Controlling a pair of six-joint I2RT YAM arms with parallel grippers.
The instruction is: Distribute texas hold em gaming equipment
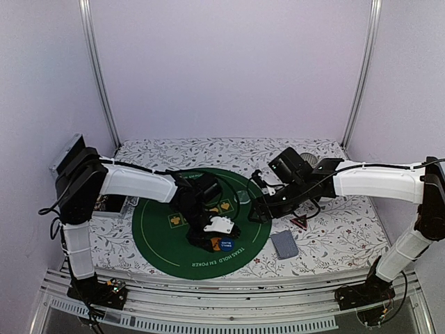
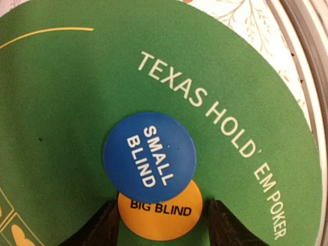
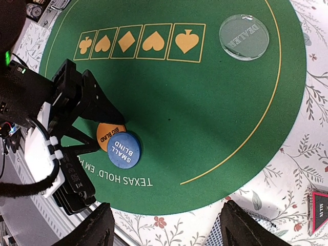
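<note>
The orange BIG BLIND disc (image 2: 160, 225) lies on the round green poker mat (image 2: 66, 102), partly covered by the blue SMALL BLIND disc (image 2: 149, 156). My left gripper is open, one finger on each side of the orange disc; whether they touch it I cannot tell. Over the mat's right edge my right gripper stands open, nothing between its fingers. A clear DEALER disc (image 3: 244, 37) rests near the mat's edge. The patterned card deck (image 1: 284, 245) lies right of the mat, and a red ALL IN triangle (image 3: 320, 211) lies beyond it.
An open case (image 1: 110, 203) stands left of the mat, largely hidden by the left arm. A round object (image 1: 309, 159) sits behind the right arm. The floral cloth (image 1: 174, 150) behind the mat is clear.
</note>
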